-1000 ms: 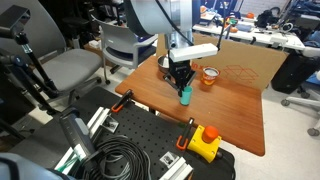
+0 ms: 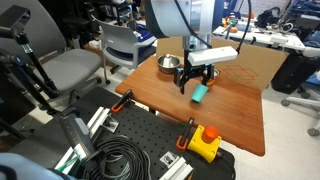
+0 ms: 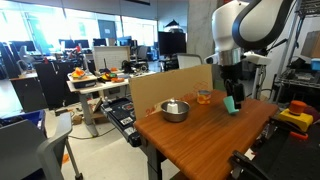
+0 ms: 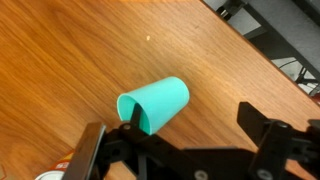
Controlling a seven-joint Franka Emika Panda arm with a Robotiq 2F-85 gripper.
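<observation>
A teal cup (image 2: 199,93) is on the wooden table, leaning or lying over rather than standing straight. It shows at a slant in exterior view 2 as well, where the cup (image 3: 230,105) is close beside the gripper. My gripper (image 2: 194,85) is low over the table and open. In the wrist view the cup (image 4: 172,95) lies nearer the left finger (image 4: 90,150), which overlaps its mouth end. Clear wood shows between the cup and the right finger. Whether the left finger touches the cup or reaches inside it, I cannot tell.
Behind the gripper stand a metal bowl (image 2: 168,62) and an orange tin (image 3: 204,96). A cardboard panel (image 2: 250,63) borders the table's back. Clamps and a yellow device with a red button (image 2: 210,133) sit by the front edge. The table's right side is free.
The teal cup stood upright a second ago; it is now tilted and farther right. My gripper has moved right along with it.
</observation>
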